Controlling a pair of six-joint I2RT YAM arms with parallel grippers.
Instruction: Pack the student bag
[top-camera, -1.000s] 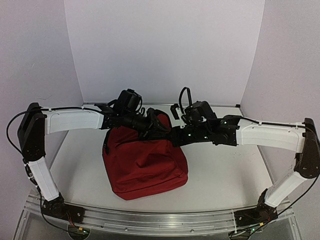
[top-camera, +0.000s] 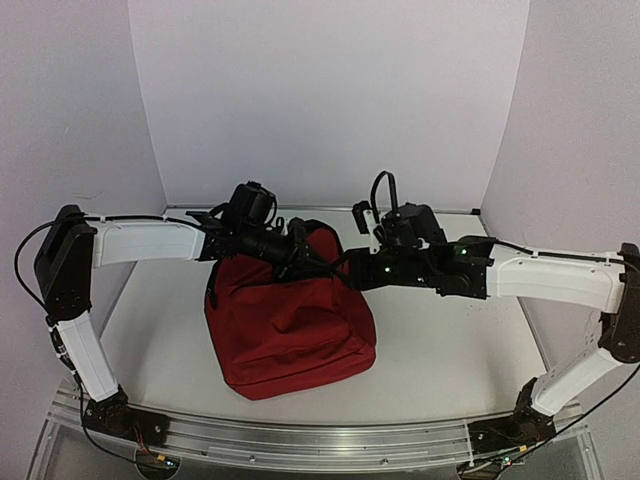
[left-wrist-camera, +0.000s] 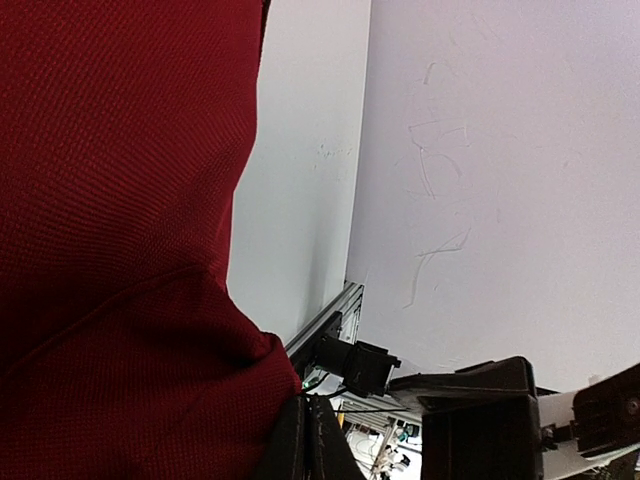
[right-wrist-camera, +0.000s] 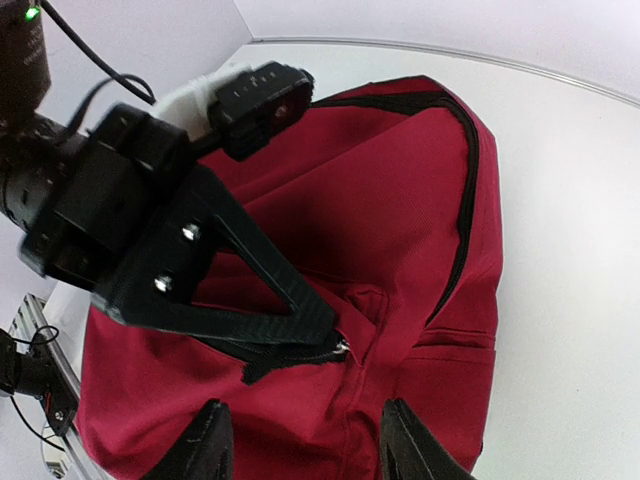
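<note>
A red bag (top-camera: 292, 335) with black zipper trim lies on the white table, its front pocket toward the near edge. My left gripper reaches over the bag in the right wrist view, its fingers brought together on a pinched fold of the bag's red cloth. The left wrist view shows the same red cloth (left-wrist-camera: 120, 200) close up, beside the closed fingertips. Just to the right, my right gripper stands open above the bag, nothing between its fingers. The arms hide part of the bag's upper opening in the top view.
Bare table (top-camera: 440, 350) lies right of the bag, with a narrower free strip to its left. Light walls stand at both sides and the back; a metal rail (top-camera: 330, 437) runs along the front. The two grippers are very close together.
My right gripper and arm have shifted slightly to the right, away from the left gripper. The left arm and the bag look almost the same.
</note>
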